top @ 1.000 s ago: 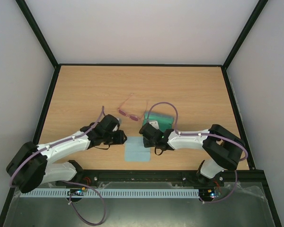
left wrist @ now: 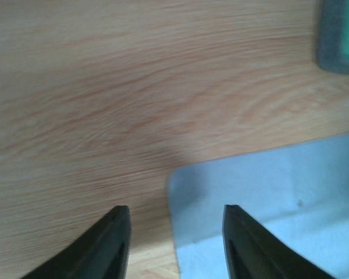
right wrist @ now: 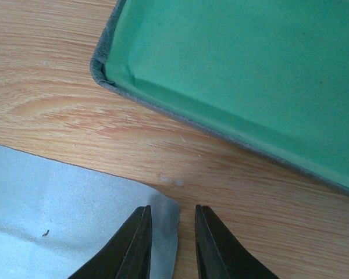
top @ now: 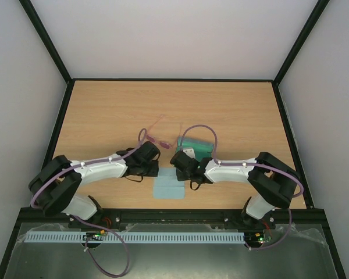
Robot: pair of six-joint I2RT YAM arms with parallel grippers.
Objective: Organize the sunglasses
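Pink sunglasses (top: 164, 144) lie on the table with their arms spread, behind the two grippers. A light blue cloth (top: 168, 187) is flat near the front of the table. My left gripper is open above the cloth's far left corner, nothing between its fingers. At the far right corner hovers my right gripper, its fingers open either side of the cloth's edge, also empty. Behind the cloth stands an open case with a green lining (right wrist: 244, 70), partly covered by the right arm in the top view.
Bare wooden table (top: 232, 116) stretches behind and to both sides. The case's raised edge (right wrist: 192, 123) runs close to the right gripper. The two grippers are close together over the cloth.
The left arm has moved right and a little back, bringing its gripper over the cloth's far left corner and partly covering the sunglasses. The right arm looks nearly still.
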